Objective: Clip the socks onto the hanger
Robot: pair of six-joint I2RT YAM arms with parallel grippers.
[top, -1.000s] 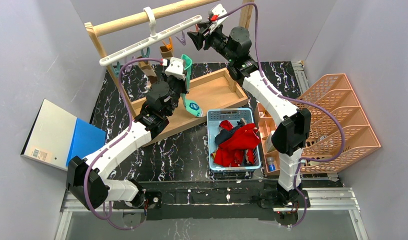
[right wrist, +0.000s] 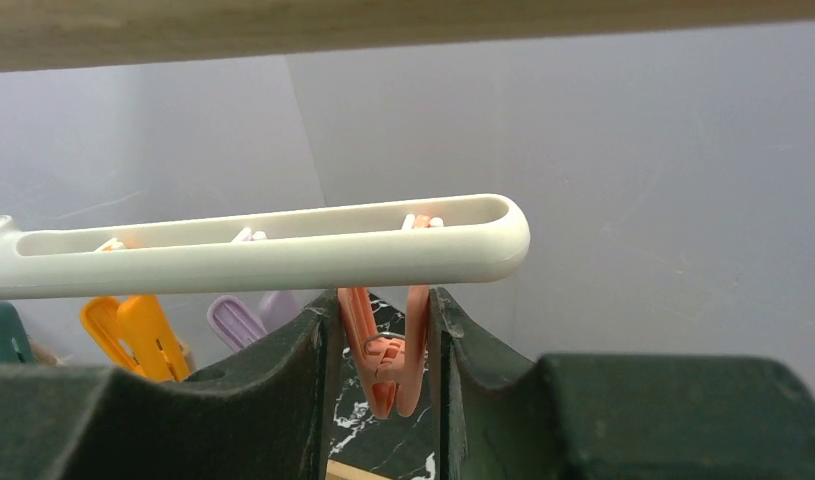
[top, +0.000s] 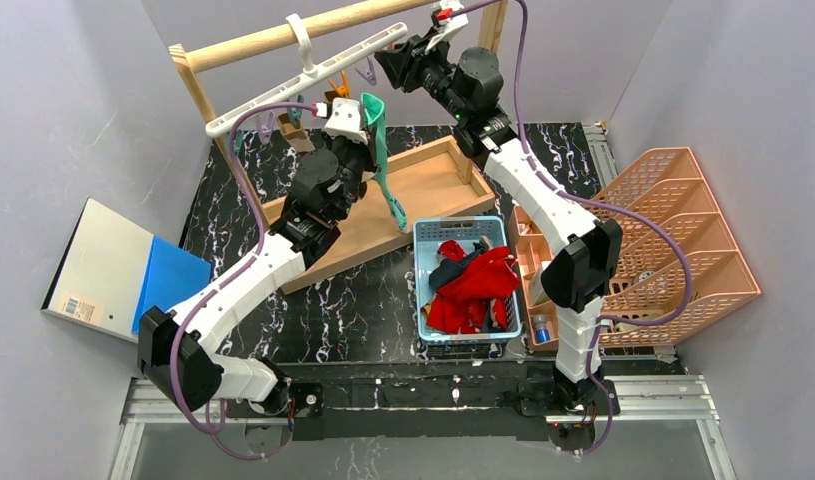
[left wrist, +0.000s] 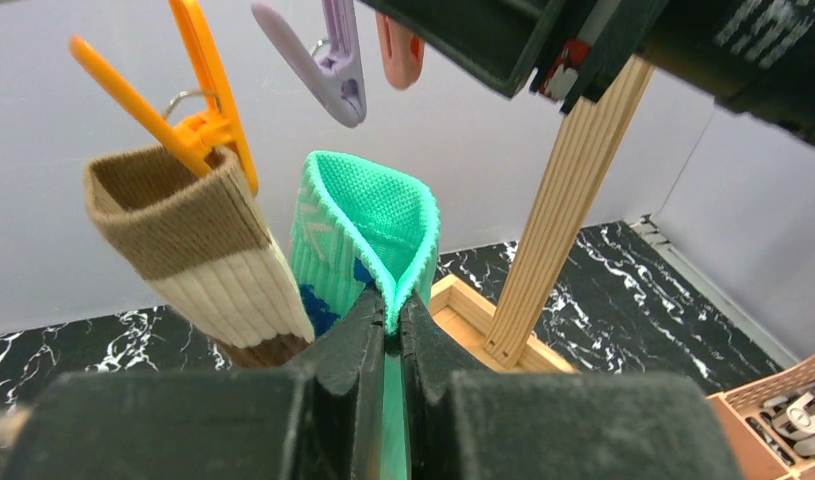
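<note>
The white hanger (top: 253,112) hangs from the wooden rail; in the right wrist view its bar (right wrist: 263,260) runs from the left edge to right of the middle. My left gripper is shut on a mint sock (left wrist: 363,220), which hangs upright with its top just above the fingers. Beside it a brown-and-cream sock (left wrist: 213,250) hangs in an orange clip (left wrist: 208,130), with a lilac clip (left wrist: 338,85) to the right. My right gripper is shut on a pink clip (right wrist: 383,370) at the end of the hanger bar.
A blue basket (top: 427,235) of red and dark socks stands below, right of the wooden tray (top: 423,180). An orange organiser (top: 673,250) is at the right. A wooden post (left wrist: 563,210) stands behind the mint sock.
My left gripper has moved slightly up with the mint sock, whose lower end has swung. The hanger and my right gripper have shifted slightly.
</note>
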